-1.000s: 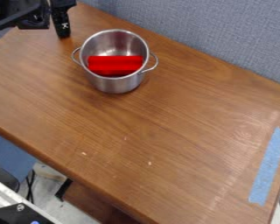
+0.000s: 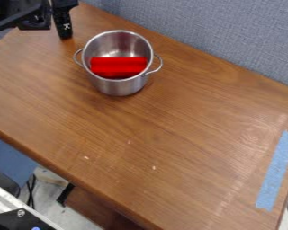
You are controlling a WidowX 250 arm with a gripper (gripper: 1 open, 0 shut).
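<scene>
A steel pot [image 2: 118,84] with two handles stands on the wooden table [image 2: 171,153], upper middle of the view. A red object [image 2: 118,66] lies inside it. The black gripper [image 2: 62,29] is at the top left, left of the pot and apart from it; whether it is open or shut is unclear, and much of the arm is cut off by the frame's edge.
A blue tape strip [image 2: 275,171] runs along the right of the table. The middle and lower table are clear. A grey padded wall [image 2: 230,36] borders the back. Cables show beyond the lower left edge.
</scene>
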